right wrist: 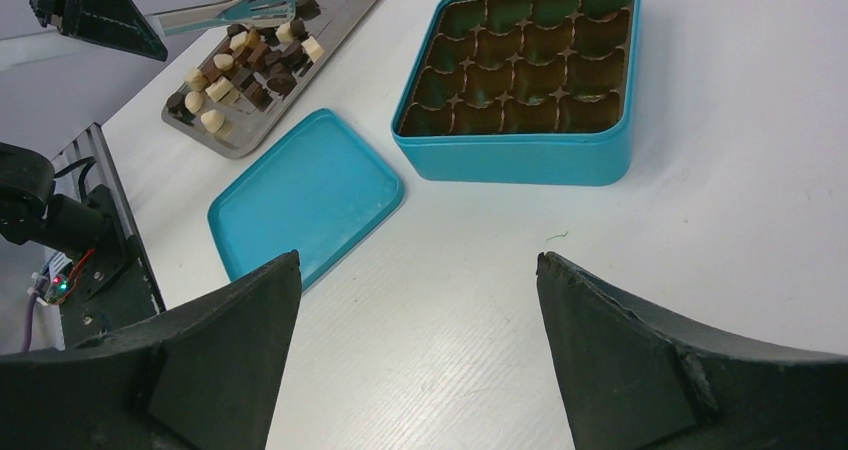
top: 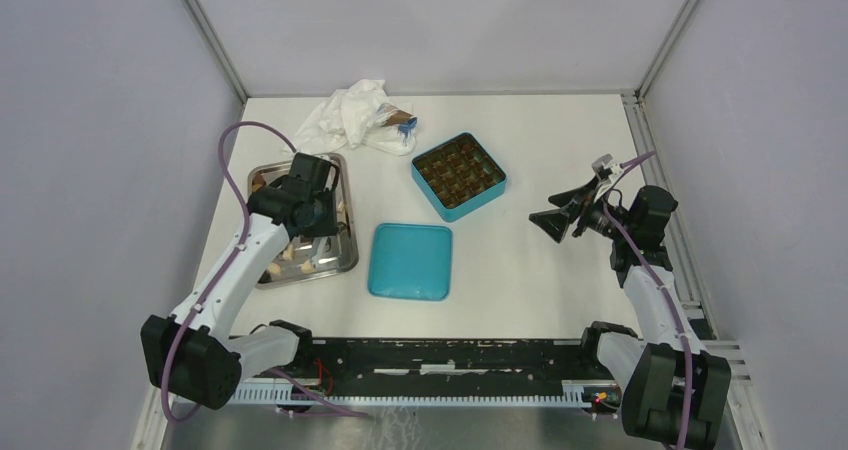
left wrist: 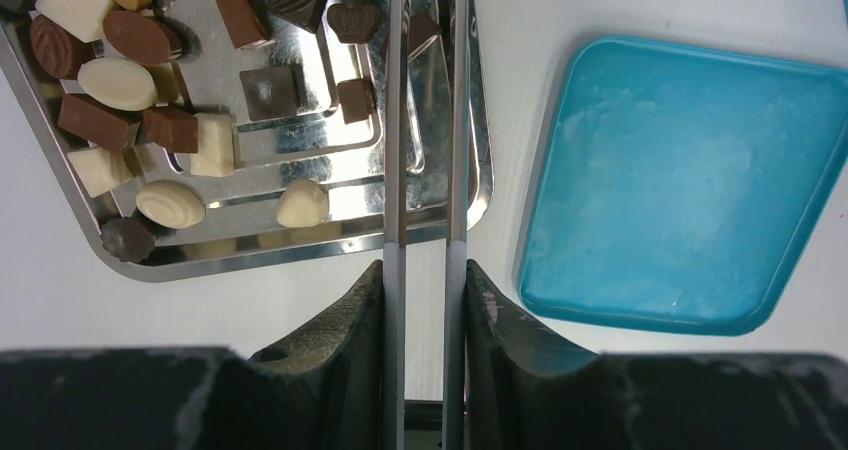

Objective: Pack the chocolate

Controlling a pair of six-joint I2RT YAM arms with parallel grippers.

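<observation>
A metal tray (left wrist: 482, 185) on the left side of the table holds brown, dark and white chocolates (left wrist: 118, 84). My left gripper is over it, its fingers closed on the two long arms of metal tongs (left wrist: 397, 150), with a narrow gap between those arms. The tongs' slotted tips (right wrist: 268, 3) point over the tray in the right wrist view; whether they touch a chocolate cannot be told. A blue box (right wrist: 510, 158) with brown compartments, seemingly empty, stands at the middle back. At the right, my right gripper is wide open and empty.
The shallow blue lid (top: 410, 262) lies flat between the tray and the table's front middle. Crumpled white plastic (top: 352, 118) lies behind the tray. Free table surface surrounds the right gripper and extends in front of the box.
</observation>
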